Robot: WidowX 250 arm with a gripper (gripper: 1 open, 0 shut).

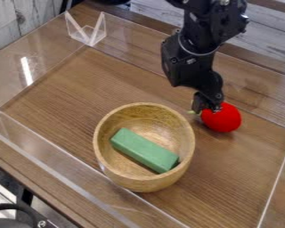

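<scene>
The black gripper (195, 93) reaches down from the top centre over the wooden table, just above and left of a red round object (223, 117). Its fingers are dark and partly hidden by the gripper body; nothing is visibly held. A wooden bowl (115, 125) in the lower middle holds a green rectangular block (145, 150).
The table's (61, 107) left and upper-left area is largely clear. A white wire or plastic piece (85, 28) stands near the top left. Table edges run along the left and top right, and dark cables lie at the bottom left.
</scene>
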